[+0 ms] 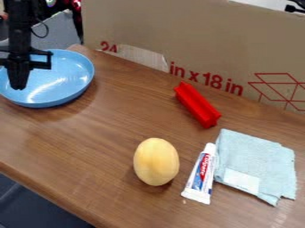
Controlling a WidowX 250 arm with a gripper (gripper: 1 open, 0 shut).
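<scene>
My gripper [17,73] is at the far left, dark and low over a blue round plate [60,82], shut, with nothing visible between its fingers. A yellow oval object [156,161] lies at the lower middle of the wooden table. A white toothpaste tube [201,175] lies to its right, beside a folded pale blue cloth [256,165]. A red object [197,104] lies farther back, right of the middle.
A large cardboard panel [202,36] stands along the back of the table [95,156]. The middle of the table between plate and yellow object is clear. The table's front edge runs along the lower left.
</scene>
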